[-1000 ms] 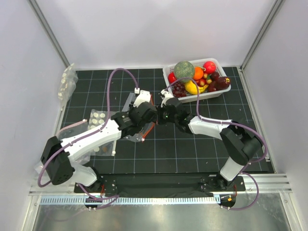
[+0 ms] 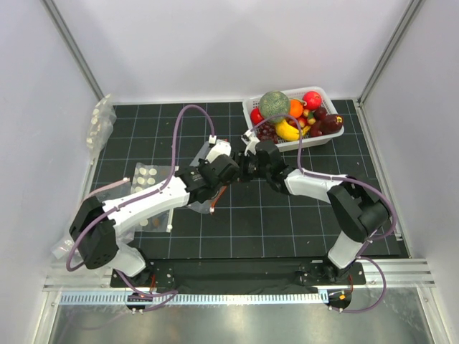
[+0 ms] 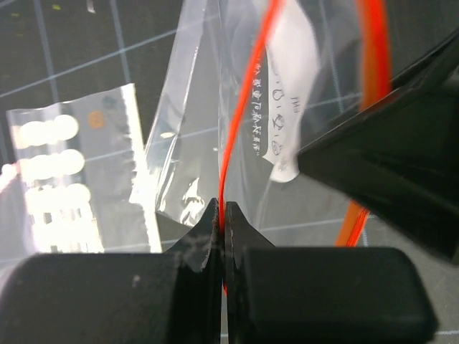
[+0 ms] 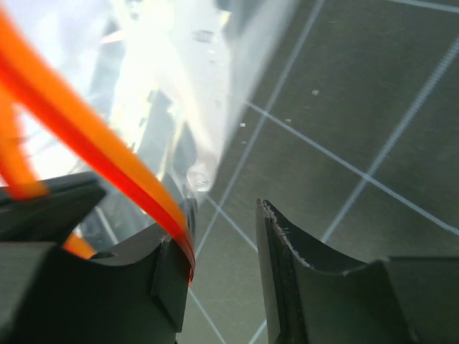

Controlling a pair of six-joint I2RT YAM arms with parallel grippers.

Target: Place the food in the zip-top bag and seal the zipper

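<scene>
The clear zip top bag [image 3: 197, 129] with orange rim strips and a white printed label hangs in the middle of the table between the two arms. My left gripper is shut on one orange edge of its mouth, which stands spread from the other edge. My right gripper is open. The opposite orange edge [image 4: 143, 190] runs down against its left finger, and the gap between the fingers is empty. From above, both grippers mostly hide the bag. The food, several fruits including a yellow banana [image 2: 285, 130], lies in the white basket [image 2: 331, 104].
Another clear bag with pale dots [image 2: 145, 183] lies flat left of the held one. More clear bags [image 2: 107, 192] lie at the left edge, and one leans on the left wall. The table's right front is bare.
The right gripper has shifted slightly right. The left gripper, still shut on its edge, has moved a little right.
</scene>
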